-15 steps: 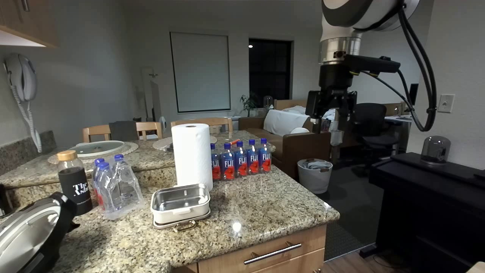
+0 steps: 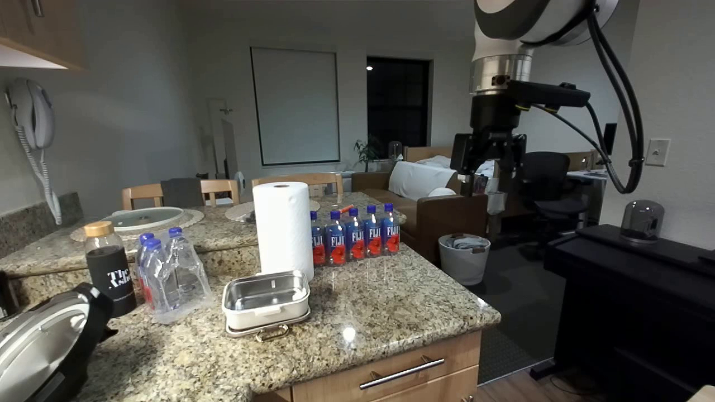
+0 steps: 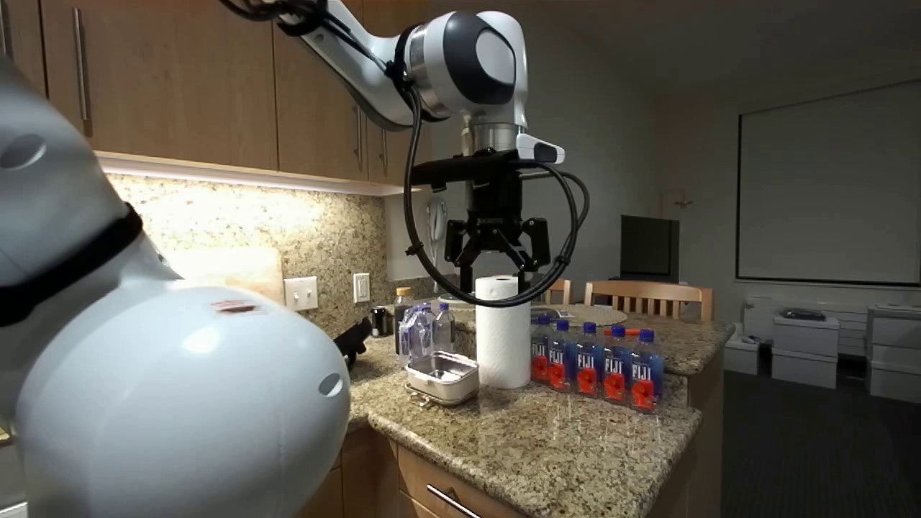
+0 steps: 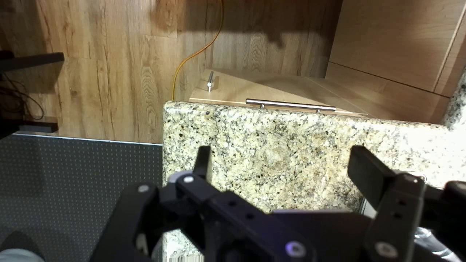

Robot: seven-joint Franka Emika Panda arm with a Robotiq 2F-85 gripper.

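My gripper (image 3: pixel 493 280) hangs high above the granite counter, pointing down. Its two fingers stand wide apart, with only bare counter visible between them in the wrist view. A white rectangular container (image 2: pixel 266 301) with a metal inside sits on the counter, apart from the gripper, and looks empty. Behind it stands a white paper towel roll (image 2: pixel 282 231). Several blue-capped FIJI water bottles (image 2: pixel 354 234) line up upright to the right of the roll. To the left, more bottles (image 2: pixel 173 271) stand in clear plastic wrap, beside a dark bottle with a wooden lid (image 2: pixel 110 271).
The front right of the granite counter (image 2: pixel 402 305) is clear up to its edge, with a drawer handle (image 2: pixel 402 372) below. A black and silver appliance (image 2: pixel 50 341) stands at the near left. Behind runs a raised counter with a plate (image 2: pixel 146 218).
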